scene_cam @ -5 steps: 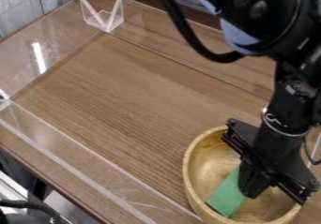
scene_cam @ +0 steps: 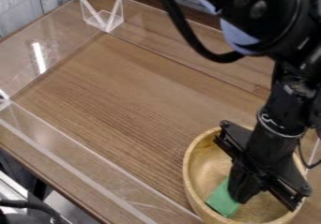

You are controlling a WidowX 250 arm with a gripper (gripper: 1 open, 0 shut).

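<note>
My black gripper (scene_cam: pixel 257 162) reaches down from the right into a pale yellow bowl (scene_cam: pixel 201 162) at the lower right of the table. A green object (scene_cam: pixel 223 199) lies in the bowl, partly hidden under the fingers. Whether the fingers are open or closed, or touch the green object, is hard to tell.
The wooden tabletop (scene_cam: pixel 119 97) is mostly clear to the left and behind. Clear plastic edging runs along its left side, with a clear bracket (scene_cam: pixel 103 12) at the back left. A black cable hangs over the top middle.
My gripper has shifted slightly to the left within the bowl. The bowl and green object look nearly unchanged.
</note>
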